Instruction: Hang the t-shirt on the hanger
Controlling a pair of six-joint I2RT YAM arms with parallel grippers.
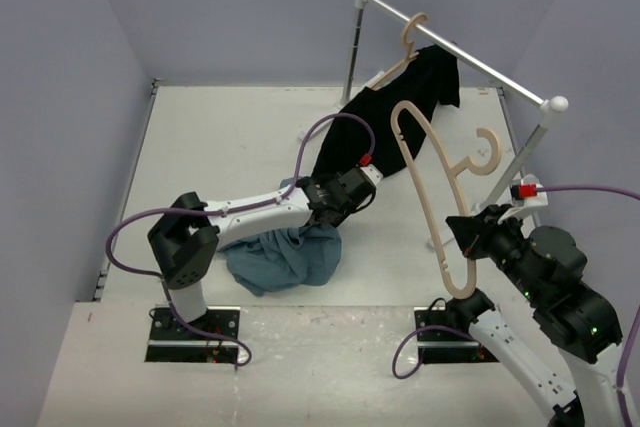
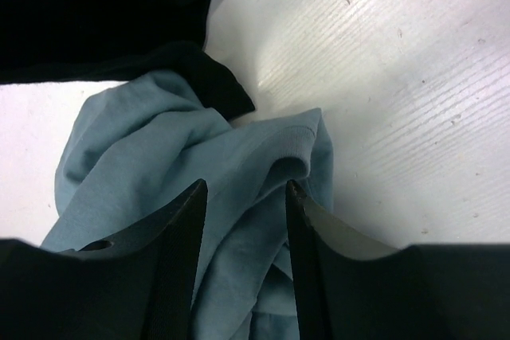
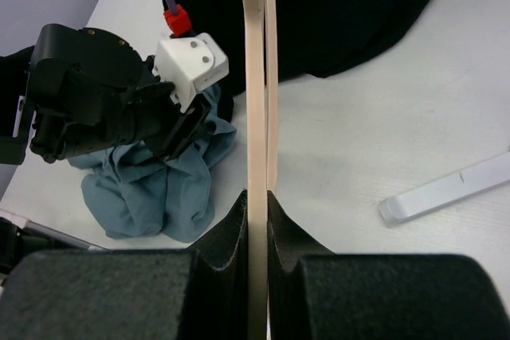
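Note:
A crumpled blue-grey t-shirt lies on the table under my left arm. In the left wrist view my left gripper is open, its two fingers apart above a raised fold of the t-shirt; whether they touch the cloth is hard to tell. On the right, my right gripper is shut on a pale wooden hanger. That hanger is held up in the air, clear of the t-shirt, with its hook toward the right.
A white rack stands at the back right. From it hangs a black garment on another hanger, its lower end lying against the t-shirt. The table is bare at the back left and between the arms.

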